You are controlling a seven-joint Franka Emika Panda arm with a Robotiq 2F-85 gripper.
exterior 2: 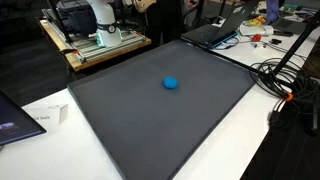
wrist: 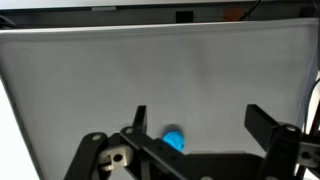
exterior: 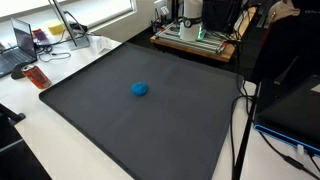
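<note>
A small, round blue object (exterior: 139, 89) lies alone on the large dark grey mat. Exterior view 2 has the same blue object (exterior 2: 170, 83) in the far half of the mat. In the wrist view, the blue object (wrist: 174, 138) shows low in the picture, partly covered by the gripper's body. My gripper is open above the mat, its two black fingers wide apart and nothing held between them. Neither exterior view shows the gripper clearly.
The grey mat (exterior: 110, 120) is otherwise bare. Beside it stand an orange-red can (exterior: 36, 77) and an open laptop (exterior: 16, 58). Black cables (exterior 2: 286, 85) run along one side. A wooden-edged stand (exterior 2: 108, 46) with white and teal items is beyond a corner.
</note>
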